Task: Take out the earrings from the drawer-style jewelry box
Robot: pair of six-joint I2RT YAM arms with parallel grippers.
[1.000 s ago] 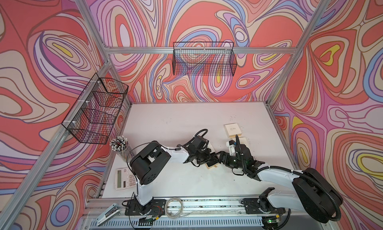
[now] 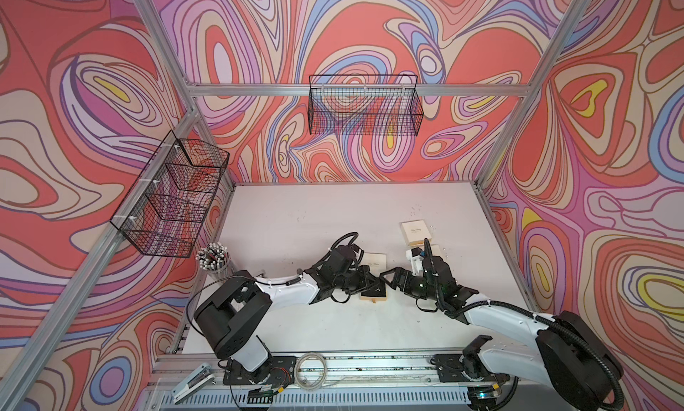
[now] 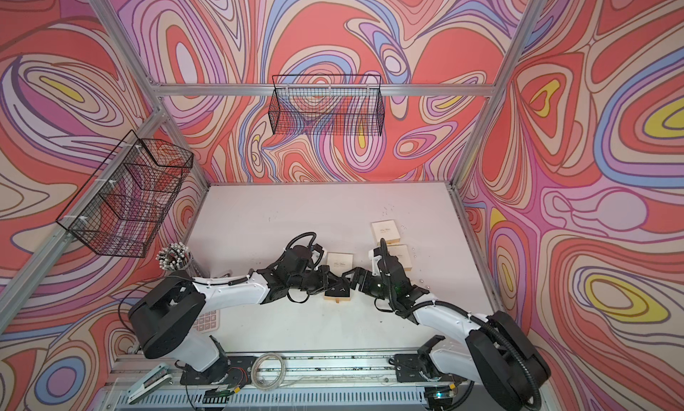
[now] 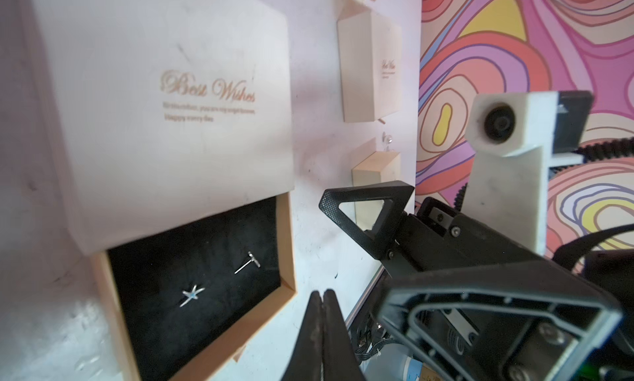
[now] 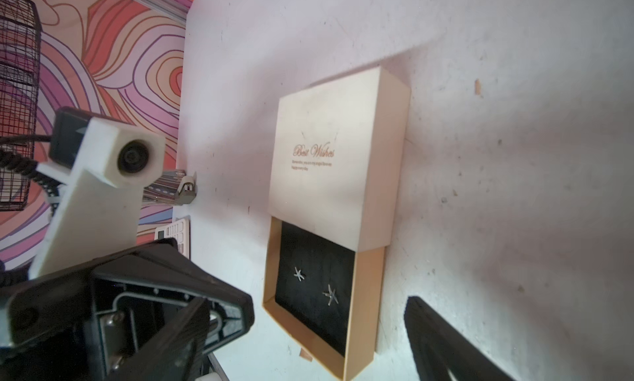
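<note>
The white jewelry box (image 4: 198,117) lies flat with its black-lined drawer (image 5: 310,249) pulled partly out. Two small silver earrings rest in it: a star earring (image 4: 193,294) lying on the lining, and another earring (image 4: 248,262) whose post shows sideways. My left gripper is shut, its fingertips together with nothing between them; in the left wrist view they appear to the right of the drawer, apart from both earrings. My right gripper is open, its fingers spread wide on either side of the drawer in view, holding nothing.
More white boxes (image 2: 416,231) stand to the right behind the right arm. A cup of cotton-tipped sticks (image 2: 212,256) is at the left edge. The back of the table (image 2: 320,211) is clear.
My left gripper has drawn back and left from over the drawer, still shut, leaving both earrings in plain view. The box has turned straighter. The right gripper has barely moved.
</note>
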